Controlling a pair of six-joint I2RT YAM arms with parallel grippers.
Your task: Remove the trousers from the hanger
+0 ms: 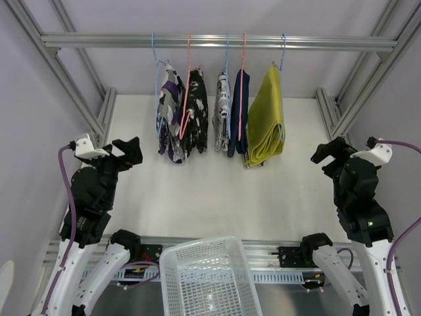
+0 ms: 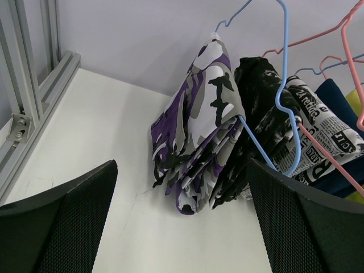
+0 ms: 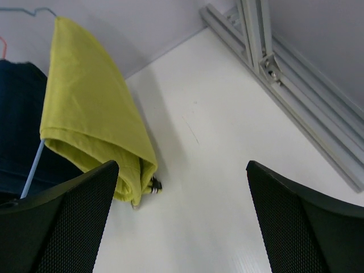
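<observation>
Several folded garments hang on wire hangers from the rail [image 1: 217, 41]: purple camouflage [image 1: 170, 112], black patterned [image 1: 196, 112], grey printed [image 1: 220, 112], navy [image 1: 233, 112] and olive-yellow [image 1: 263, 118]. Which are trousers I cannot tell. My left gripper [image 1: 126, 150] is open and empty, left of the camouflage garment [image 2: 199, 108], which fills the middle of its wrist view. My right gripper [image 1: 329, 155] stands open and empty, right of the olive garment [image 3: 94, 96].
A white plastic basket [image 1: 170, 276] sits at the bottom centre between the arms. The white board [image 1: 210, 197] below the garments is clear. Aluminium frame posts [image 1: 371, 79] border both sides.
</observation>
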